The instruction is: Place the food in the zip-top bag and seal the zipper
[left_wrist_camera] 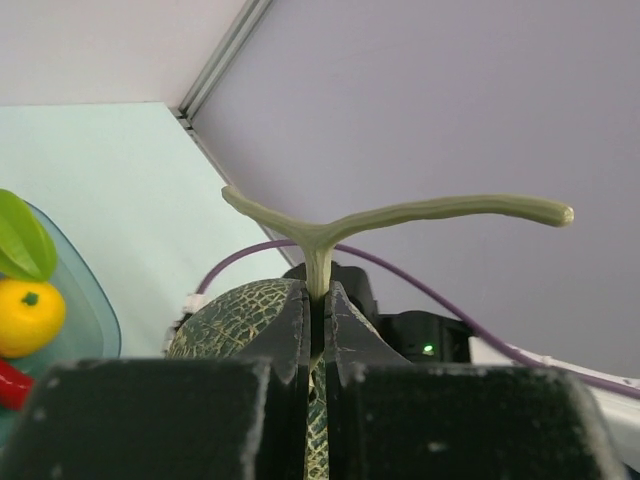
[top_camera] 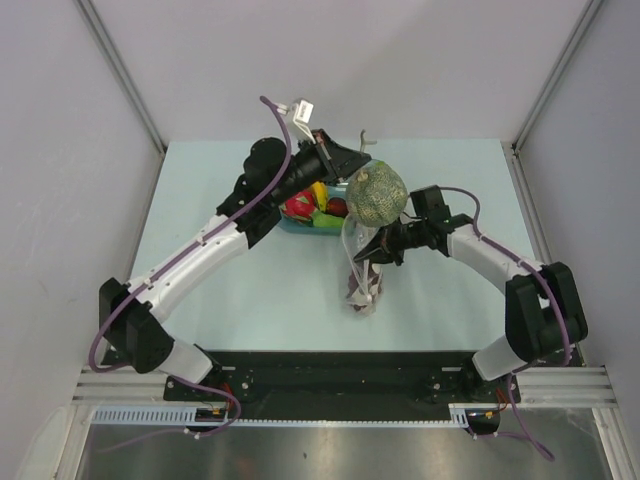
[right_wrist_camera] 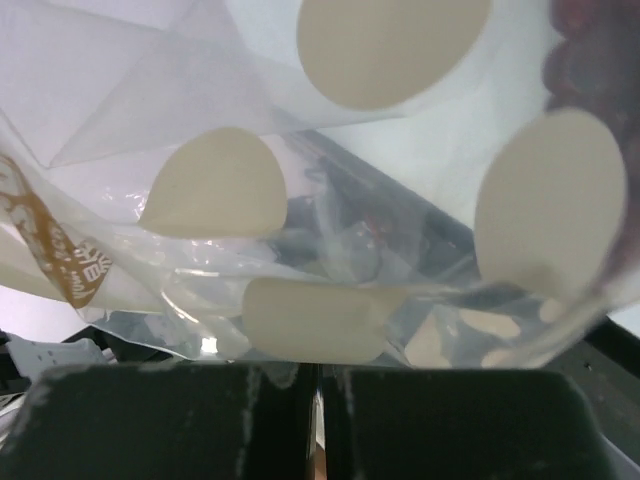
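Note:
My left gripper is shut on the stem of a green netted melon (top_camera: 376, 198), held high over the middle; the forked stem (left_wrist_camera: 420, 208) rises above the fingertips. A clear zip bag (top_camera: 362, 295) with printed spots stands below it, dark red food (right_wrist_camera: 590, 50) visible inside. My right gripper is shut at the bag's edge; whether film is between its fingers is hard to tell.
A blue bin (top_camera: 290, 225) of toy produce, including a lemon (left_wrist_camera: 28, 318) and peppers, stands behind at the back middle. The table (top_camera: 220, 300) is clear at left and right.

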